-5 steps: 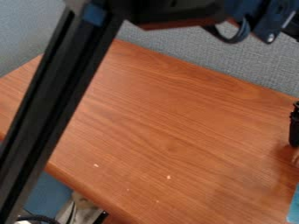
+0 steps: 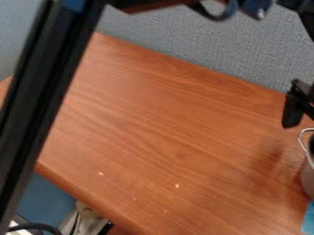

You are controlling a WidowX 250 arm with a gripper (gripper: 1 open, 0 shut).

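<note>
My gripper (image 2: 295,106) is at the right edge of the view, black and only partly in frame, raised over the wooden desk (image 2: 160,138). Just below it a pot or cup (image 2: 308,174) with a pale metal rim is cut off by the right edge. I cannot make out anything between the fingers.
A black rail (image 2: 37,110) of the arm's frame crosses the left side. A grey partition (image 2: 208,46) stands behind the desk. A light blue item (image 2: 307,217) lies at the lower right edge. The middle of the desk is clear.
My gripper has risen from lower on the right edge. The metal-rimmed pot or cup has come into view below it at the right.
</note>
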